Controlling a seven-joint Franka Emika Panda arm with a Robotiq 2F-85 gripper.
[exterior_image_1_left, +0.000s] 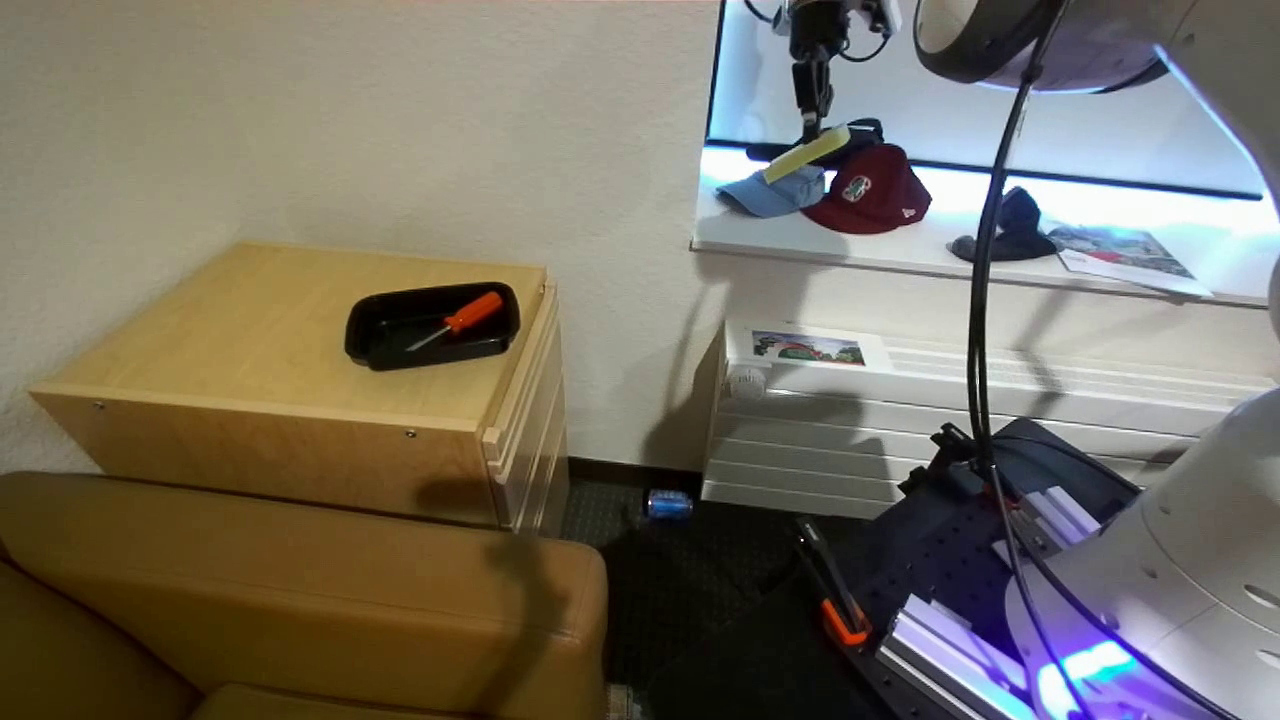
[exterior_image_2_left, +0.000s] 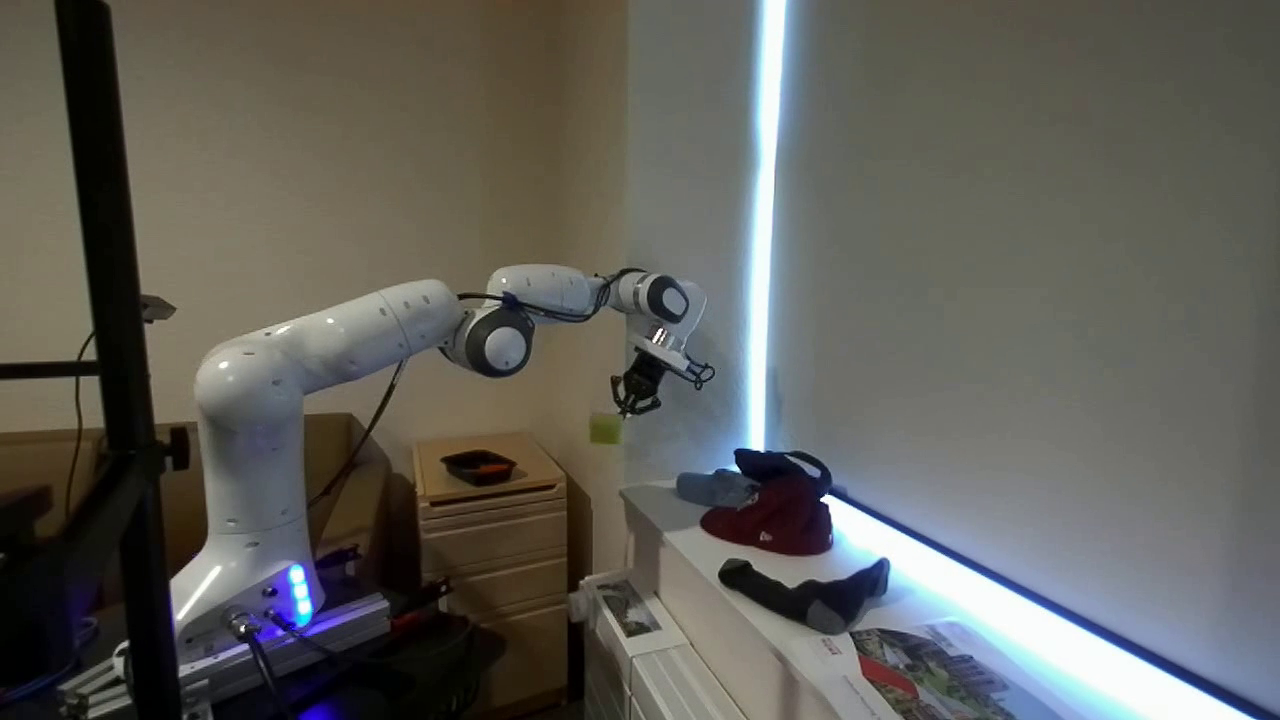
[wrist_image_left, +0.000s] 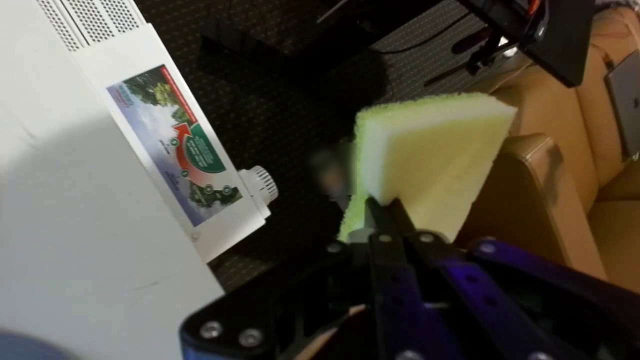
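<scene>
A yellow-green sponge (wrist_image_left: 447, 162) is pinched at one edge by my gripper, which is shut on it. In exterior view 1 the sponge (exterior_image_1_left: 806, 155) hangs tilted below the gripper (exterior_image_1_left: 812, 130), overlapping the caps on the windowsill in the picture. Exterior view 2 shows the sponge (exterior_image_2_left: 605, 428) in the air, higher than the sill and apart from the caps. A black tray (exterior_image_1_left: 372, 330) holding a red-handled screwdriver (exterior_image_1_left: 475, 312) rests on the wooden cabinet (exterior_image_1_left: 240, 324).
On the windowsill (exterior_image_2_left: 672, 518) lie a light blue cap (exterior_image_1_left: 774, 190), a dark red cap (exterior_image_1_left: 870, 198), a dark cap, a dark sock (exterior_image_2_left: 828, 600) and a printed sheet (exterior_image_2_left: 948, 672). A white radiator (exterior_image_1_left: 804, 420) is below. A blue can (exterior_image_1_left: 668, 504) lies on the floor. Bare cabinet top surrounds the tray.
</scene>
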